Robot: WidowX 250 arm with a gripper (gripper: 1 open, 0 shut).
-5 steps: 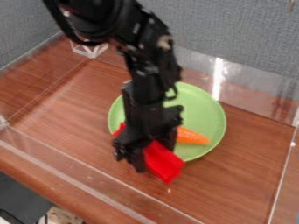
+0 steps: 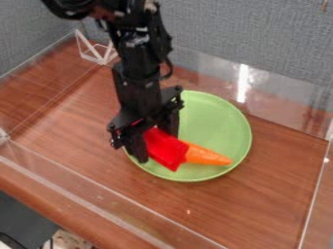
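My black gripper [image 2: 140,140] is over the left part of a green plate [image 2: 213,124], shut on a red object [image 2: 166,149]. The red object tilts down to the right over the plate; its exact shape is partly hidden by the fingers. An orange carrot [image 2: 207,157] lies on the plate's lower right, its left end behind the red object.
The wooden table [image 2: 78,117] is clear left of the plate and at the lower right. Clear panels and a grey textured wall [image 2: 260,44] border the back. A white wire frame [image 2: 95,51] stands at the back left, and the table's edge runs along the lower left.
My gripper has moved up and back with the red object, which has shifted from the plate's front edge to over the plate, beside the carrot.
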